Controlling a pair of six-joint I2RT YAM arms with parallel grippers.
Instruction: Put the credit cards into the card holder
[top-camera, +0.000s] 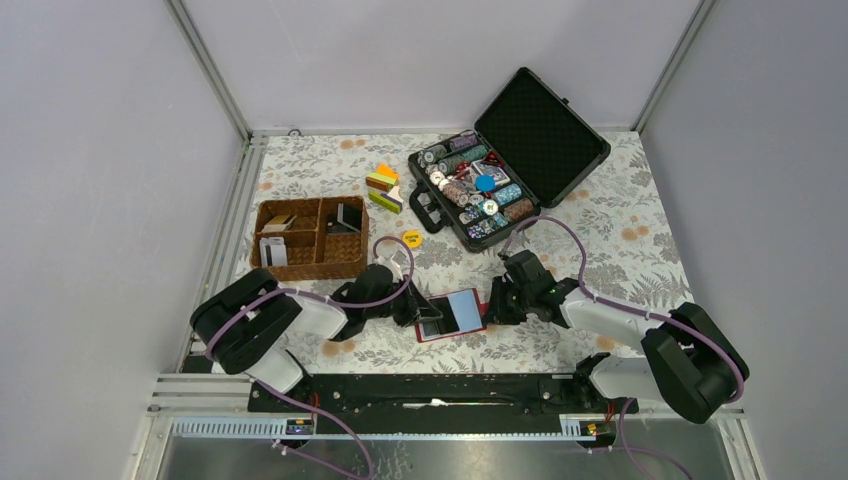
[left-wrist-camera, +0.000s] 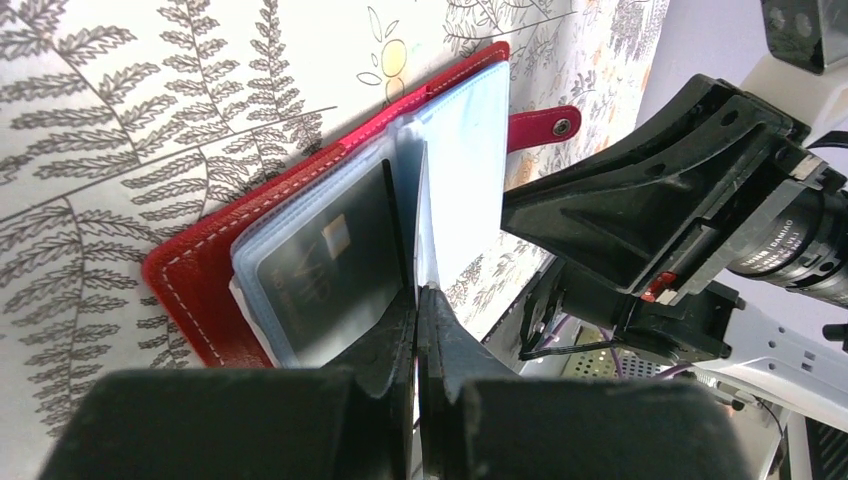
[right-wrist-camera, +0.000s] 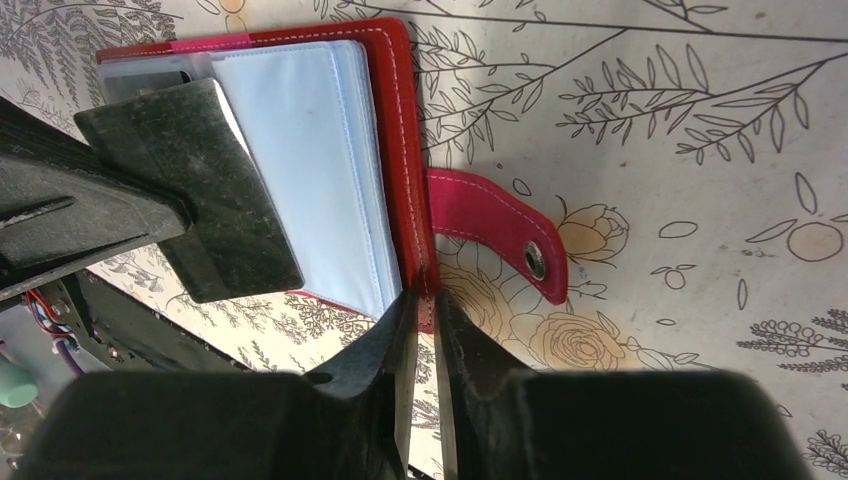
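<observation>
The red card holder (top-camera: 421, 337) lies spread open on the cloth, its clear sleeves facing up and its snap strap (right-wrist-camera: 497, 222) pointing right. My left gripper is shut on a thin black card (right-wrist-camera: 190, 190), which shows edge-on in the left wrist view and broadside in the right wrist view. That card stands over the sleeves near the middle; whether its lower edge is inside a sleeve cannot be told. A dark card (left-wrist-camera: 335, 260) shows behind the clear sleeve. At the holder's right red border, my right gripper is part open, with a narrow gap between its fingertips.
A wicker box (top-camera: 312, 270) with several cards in its compartments stands at the left. An open black case (top-camera: 545, 135) of poker chips sits at the back. Small yellow and green boxes (top-camera: 384, 190) and a yellow disc (top-camera: 412, 239) lie between.
</observation>
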